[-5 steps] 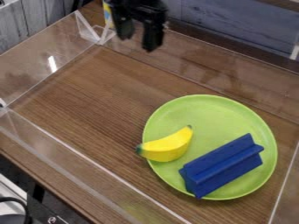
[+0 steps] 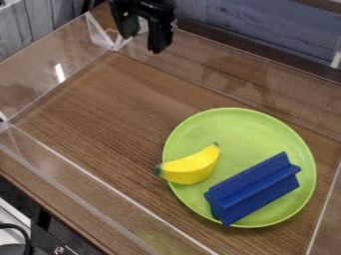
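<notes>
My gripper (image 2: 142, 30) is at the top of the view, left of centre, dark and open, above the back of the wooden surface; the space between its fingers is too dark to make out clearly. Below and to the right, well apart from it, a green plate (image 2: 240, 134) holds a yellow banana (image 2: 189, 165) on its left and a blue ridged object (image 2: 254, 189) on its lower right.
The wooden surface (image 2: 94, 120) is clear at the middle and left. Transparent edging (image 2: 34, 75) runs along the left side, and a dark cable (image 2: 14, 234) lies at the bottom left corner.
Since about a second ago my gripper has moved left, now covering where something yellow showed at the back. The plate and the things on it are unmoved.
</notes>
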